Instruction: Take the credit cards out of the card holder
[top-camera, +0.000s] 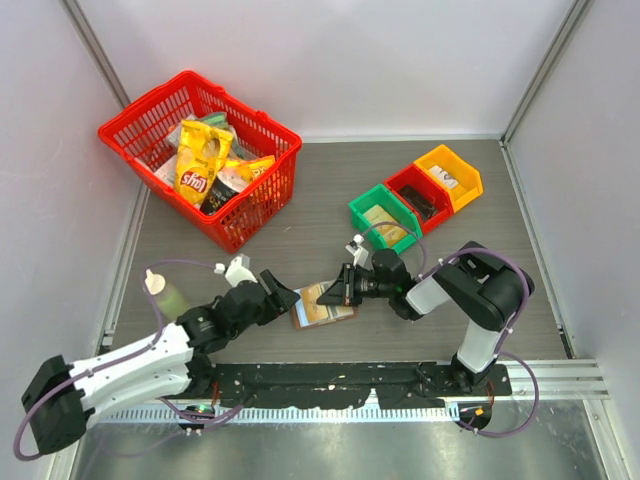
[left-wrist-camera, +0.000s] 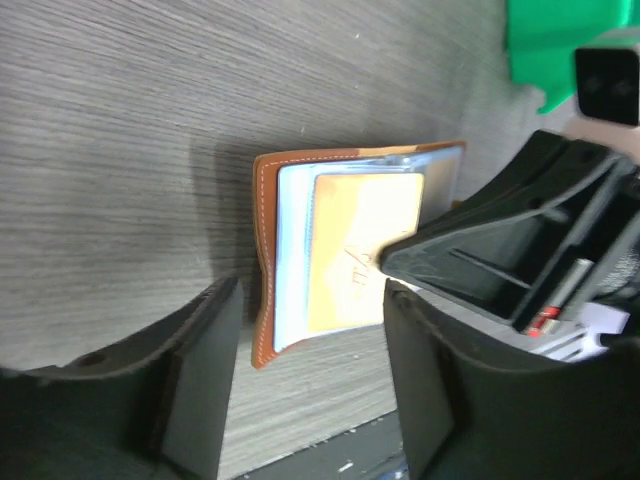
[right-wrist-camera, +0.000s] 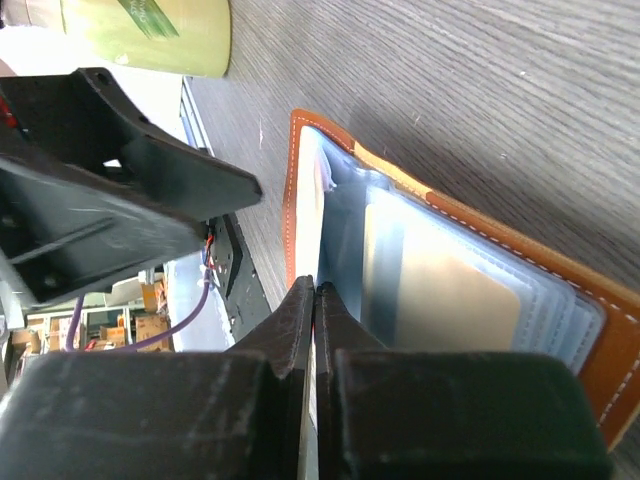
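Note:
The brown card holder (left-wrist-camera: 264, 255) lies open on the table, clear sleeves and a tan card (left-wrist-camera: 350, 250) showing in the left wrist view. My right gripper is shut at the holder's sleeves, its tips on a thin pale edge, seemingly pinched between them. My left gripper stands open just left of and above the holder, nothing between its fingers.
A red basket (top-camera: 270, 190) of snacks stands at back left. Green (top-camera: 360, 205), red and yellow bins sit at back right. A pale bottle (top-camera: 170, 298) is at left. Table behind the holder is clear.

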